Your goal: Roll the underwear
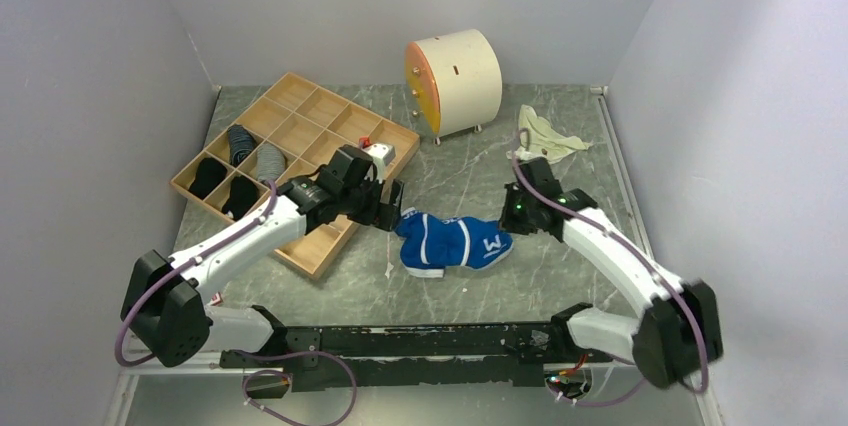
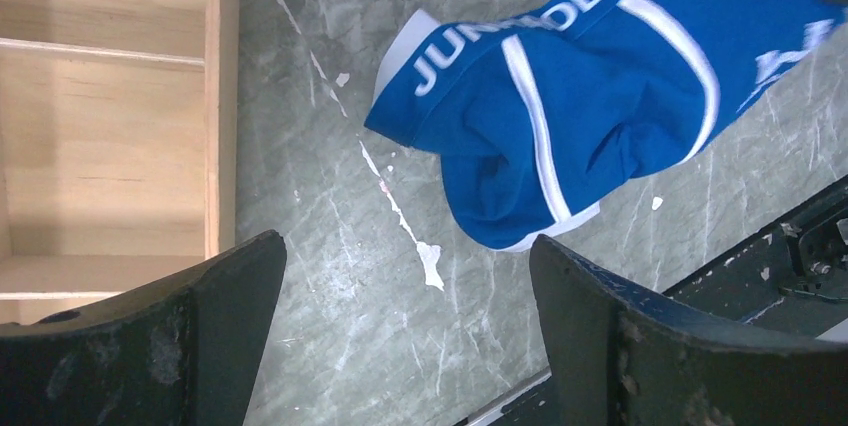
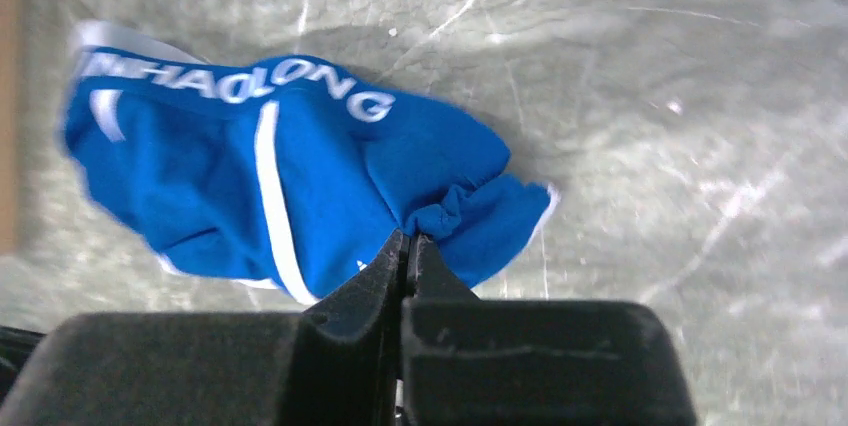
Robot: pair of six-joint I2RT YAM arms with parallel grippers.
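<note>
The blue underwear (image 1: pixel 447 242) with white stripes and white lettering lies rumpled on the grey table, its right end drawn up toward my right gripper (image 1: pixel 511 217). In the right wrist view the fingers (image 3: pixel 432 271) are closed together, and a pinched fold of blue cloth bunches at their tips. My left gripper is open and empty above the table. Seen from the left wrist, the left end of the underwear (image 2: pixel 480 96) lies beyond the fingertips.
A wooden compartment tray (image 1: pixel 297 136) with several rolled dark and grey items stands at the left, partly under my left arm. Behind are a cream drum-shaped cabinet (image 1: pixel 462 83) and a pale yellow cloth (image 1: pixel 548 136). Bare table lies in front of the underwear.
</note>
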